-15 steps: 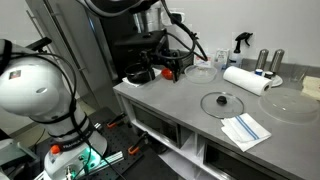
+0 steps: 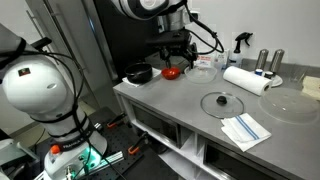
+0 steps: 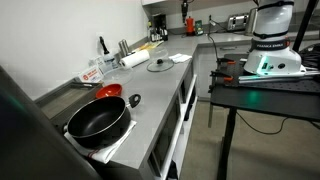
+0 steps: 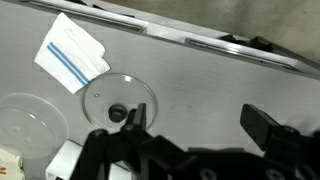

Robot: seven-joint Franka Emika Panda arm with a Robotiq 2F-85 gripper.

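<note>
My gripper stands open above the bare counter in the wrist view, its fingers wide apart with nothing between them. A clear round lid with a black knob (image 4: pixel 117 113) lies to the left, close by one finger. Beyond it is a folded white cloth with blue stripes (image 4: pixel 72 52). In exterior view 1 the gripper (image 2: pixel 174 52) hangs over the back left of the counter, in front of a red bowl (image 2: pixel 168 73). A black pan (image 2: pixel 139 74) sits at the left end, on a white cloth.
A paper towel roll (image 2: pixel 247 80), a clear tub (image 2: pixel 201 74), a large clear round lid or dish (image 2: pixel 290 106) and a spray bottle (image 2: pixel 242 42) stand towards the back. The counter's front middle (image 2: pixel 170 100) is clear.
In exterior view 1 the arm's hand has moved to the right, while the gripper stays clear of the counter. The lid, cloth, bowl and pan have not moved.
</note>
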